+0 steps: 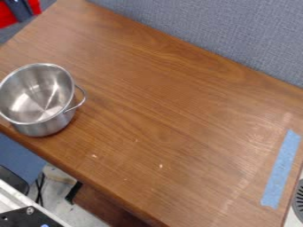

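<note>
A steel pot [38, 99] with a wire handle stands on the wooden table at the left edge, empty inside as far as shows. At the top left corner a red object [17, 11] is only partly in view, with a small dark part beside it that may belong to my gripper. Whether the gripper is open or shut cannot be seen.
The wooden table [178, 115] is clear across its middle and right. A grey wall [236, 27] runs along the back. A blue tape strip [279, 168] lies near the right edge. The table's front edge runs below the pot.
</note>
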